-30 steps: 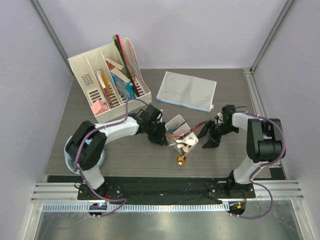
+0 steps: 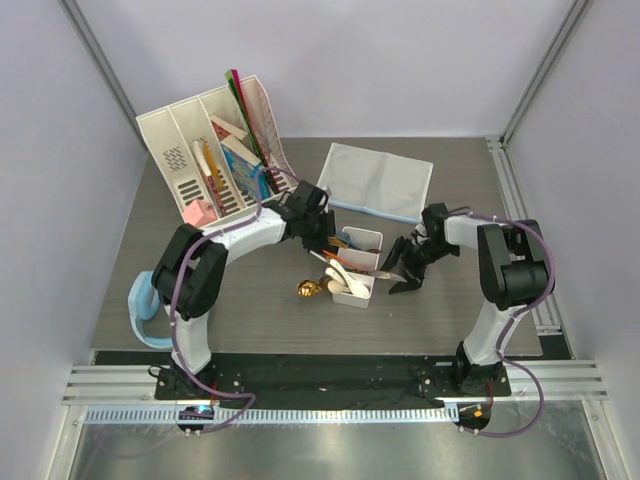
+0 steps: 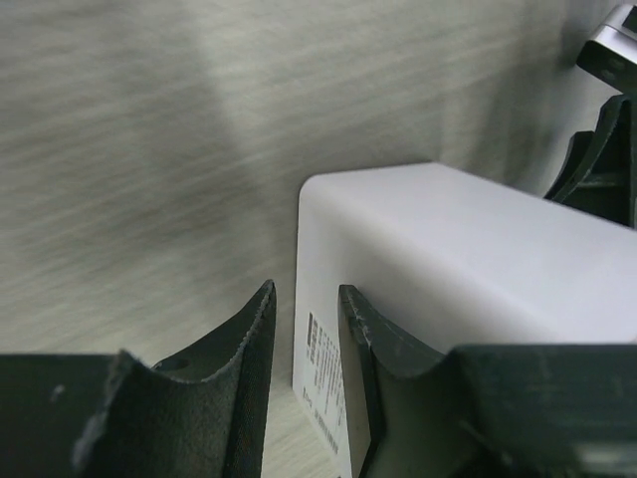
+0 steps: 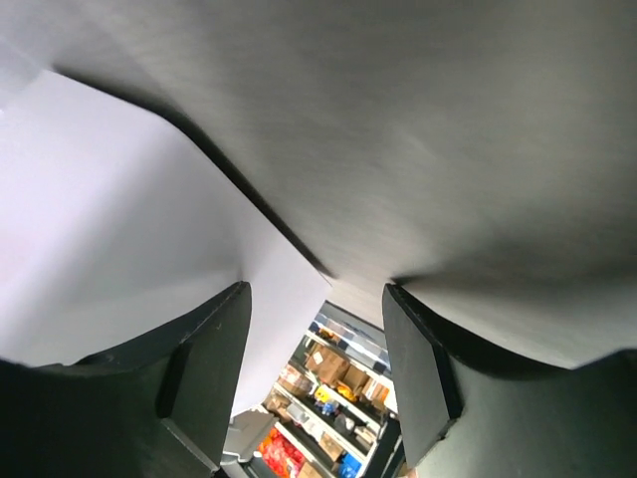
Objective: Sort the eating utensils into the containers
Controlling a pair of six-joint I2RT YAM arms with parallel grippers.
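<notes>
A white divided container [image 2: 352, 300] holding wooden spoons, a gold ladle [image 2: 308, 287] and other utensils sits at mid table. My left gripper [image 2: 322, 236] is at its upper left side, fingers apart; in the left wrist view the container's white wall [image 3: 398, 229] fills the lower right. My right gripper [image 2: 406, 262] is at its right side, open; its wrist view shows a white surface [image 4: 149, 229] beside the fingers. The gripper bodies partly hide the container.
A tilted white organizer [image 2: 180, 150] with sticks and boxes stands at back left. A light mat [image 2: 375, 180] lies behind the container, blue headphones [image 2: 142, 300] at front left. The front middle of the table is clear.
Both grippers have moved with it, the right one leftward.
</notes>
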